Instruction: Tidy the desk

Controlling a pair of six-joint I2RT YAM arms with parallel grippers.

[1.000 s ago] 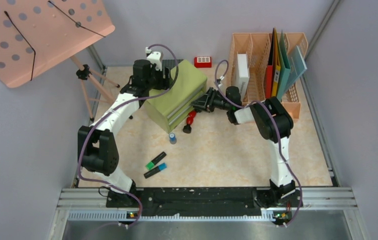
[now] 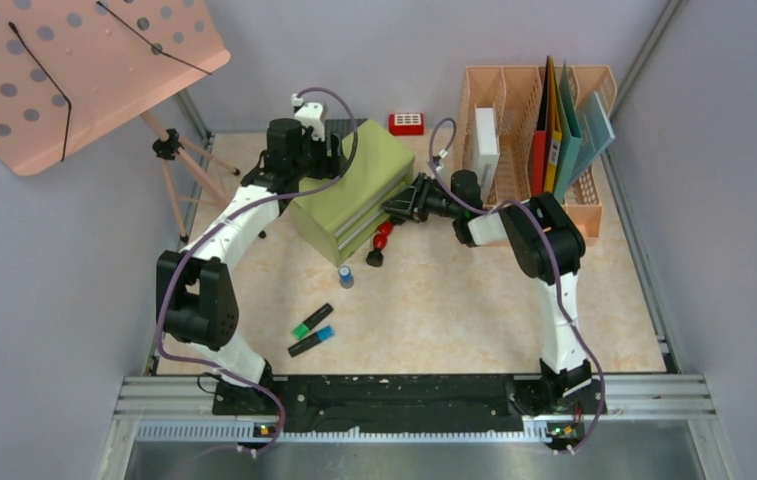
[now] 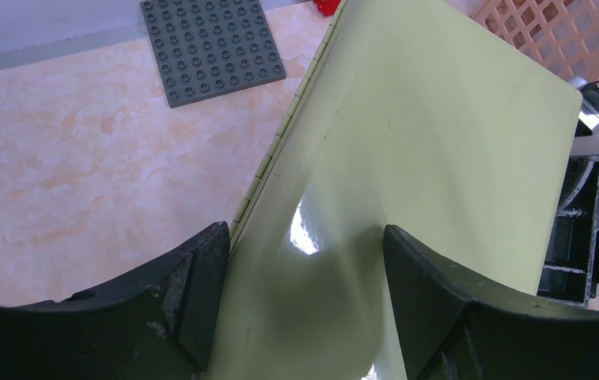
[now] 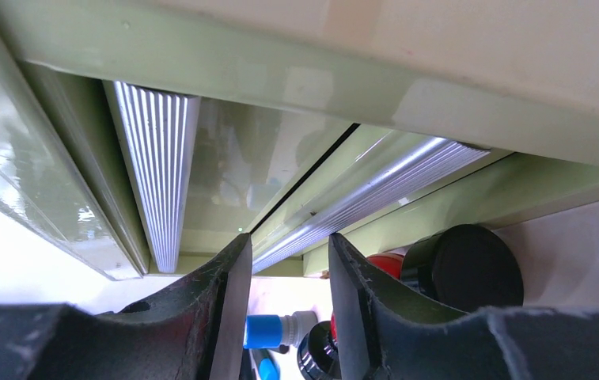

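Observation:
A green drawer cabinet [image 2: 359, 160] stands at the middle back. My left gripper is over its top, fingers [image 3: 193, 293] spread across the edge; whether they grip it cannot be told. My right gripper is open at the cabinet's front, below a green ledge, with silver ribbed strips [image 4: 153, 174] beyond its fingers. Red-and-black objects [image 2: 381, 237] lie beside the cabinet, a small blue-topped bottle [image 2: 346, 278] stands in front, and two markers [image 2: 311, 340] lie toward the front left.
A pink file organizer [image 2: 584, 210] with folders stands at the back right. A red object [image 2: 406, 123] and a grey studded plate [image 3: 213, 47] lie at the back. A pink board on a stand occupies the left. The front right of the desk is clear.

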